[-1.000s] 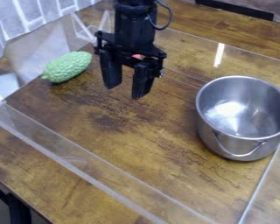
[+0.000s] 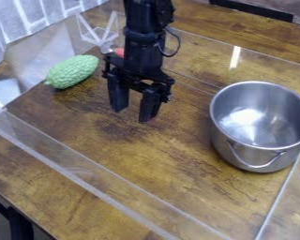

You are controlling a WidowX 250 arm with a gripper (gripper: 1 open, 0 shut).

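My black gripper [image 2: 134,99] hangs over the middle of the wooden table, its two fingers apart with nothing seen between them. To its left lies a green bumpy vegetable [image 2: 74,71], like a corn cob or bitter melon. A small red object [image 2: 119,52] is mostly hidden behind the gripper. A large steel pot [image 2: 257,125] stands at the right.
Clear plastic walls edge the table [image 2: 140,187] at the left, right and back. The wood in front of the gripper and between it and the pot is clear.
The gripper has shifted slightly left and a little down in the view. The vegetable and the pot have not moved.
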